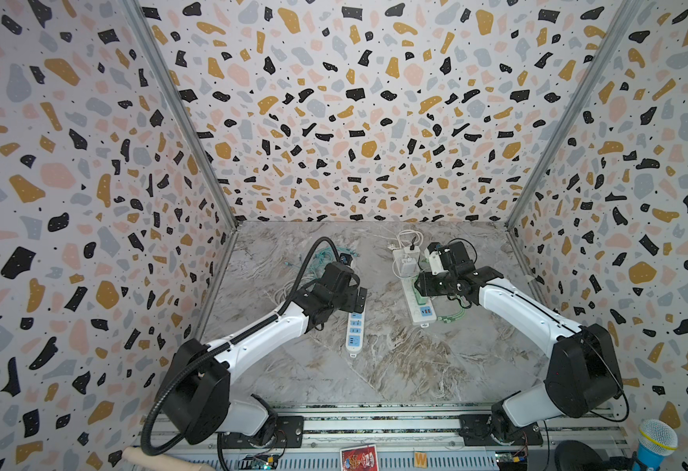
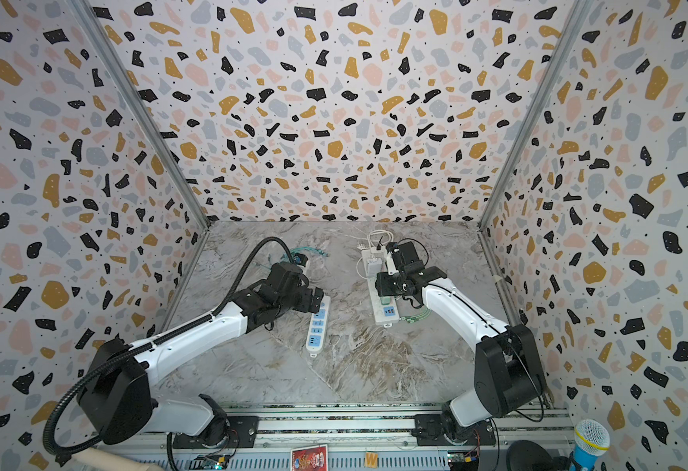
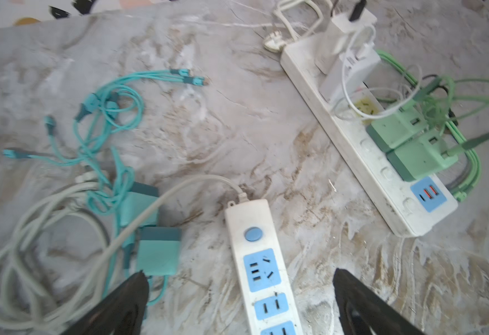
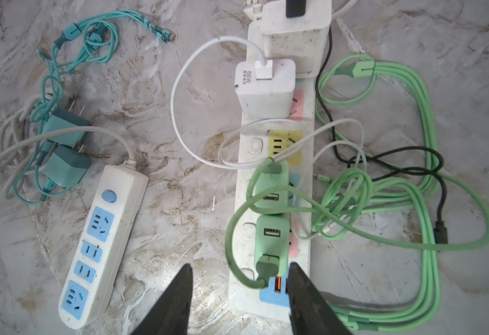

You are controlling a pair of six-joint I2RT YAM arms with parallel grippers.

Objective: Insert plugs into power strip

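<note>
A white power strip with blue sockets [image 3: 263, 268] lies on the table, its visible sockets empty. My left gripper is open above it, clear of it. To its left, two teal plugs [image 4: 66, 165] lie tangled with their cable, prongs showing in the right wrist view. On the right, a longer strip [image 4: 243, 304] carries two green plugs [image 4: 271, 245] and two white adapters [image 4: 265, 92]. Over the front end of that strip hangs my right gripper, its fingers apart. Nothing shows gripped in it; a green cable arches up near its fingertips.
Teal cables [image 3: 107, 106] and a coiled white cord [image 3: 24, 268] spread over the left of the table. Green cable loops [image 4: 417, 111] and a black cable [image 4: 406, 159] lie right of the longer strip. Bare marble separates the two strips.
</note>
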